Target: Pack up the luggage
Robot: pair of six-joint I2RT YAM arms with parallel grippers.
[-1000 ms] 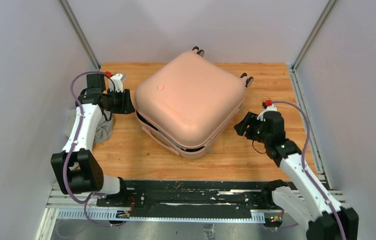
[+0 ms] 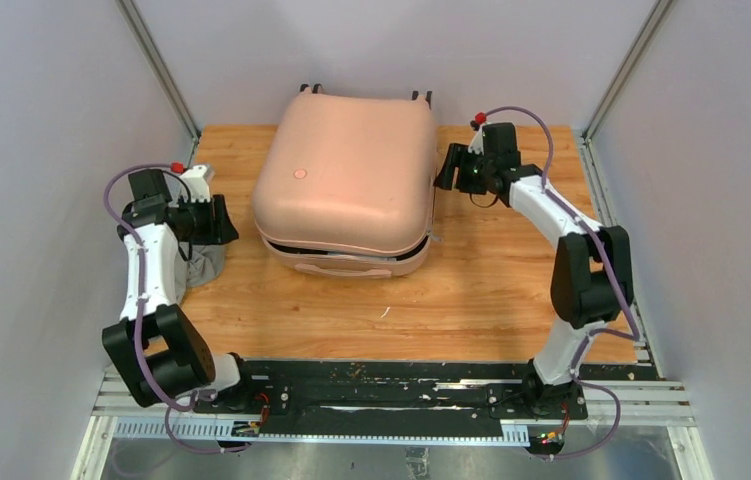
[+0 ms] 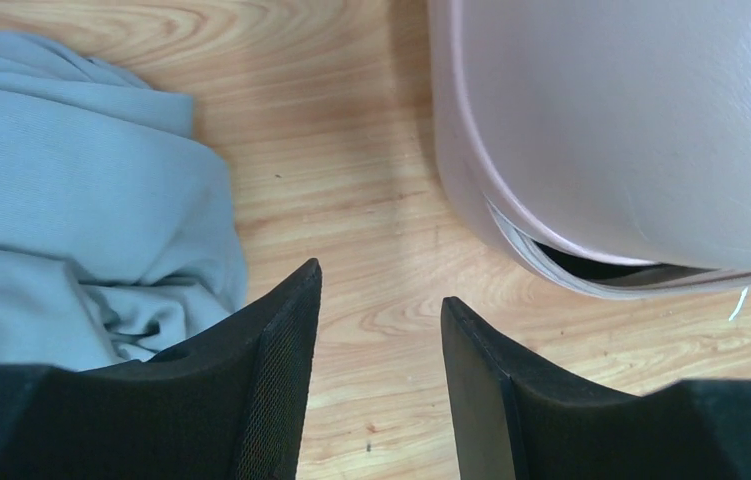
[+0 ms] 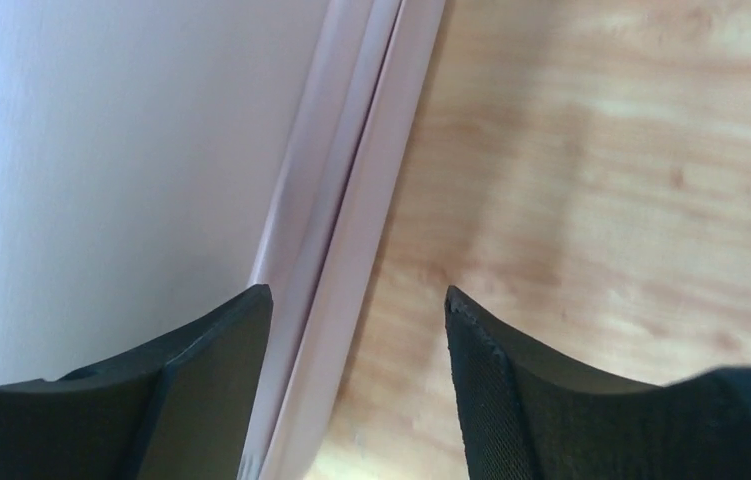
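Note:
A closed pink suitcase (image 2: 346, 170) lies on the table, wheels at the back, handle to the front, a dark gap along its front seam. My left gripper (image 2: 221, 222) stands apart from its left side, open and empty; in the left wrist view grey cloth (image 3: 81, 180) lies beside it. My right gripper (image 2: 448, 167) is at the suitcase's right side near the back, fingers apart; in the right wrist view the suitcase's seam (image 4: 351, 230) runs by the left finger, and whether they touch is unclear.
The wooden table (image 2: 481, 300) is clear at front and right. Grey walls border the back and sides. The grey cloth lies partly under the left arm.
The suitcase has turned from diagonal to nearly straight. My right gripper moved up to the suitcase's back right side; my left gripper has moved left, away from the suitcase.

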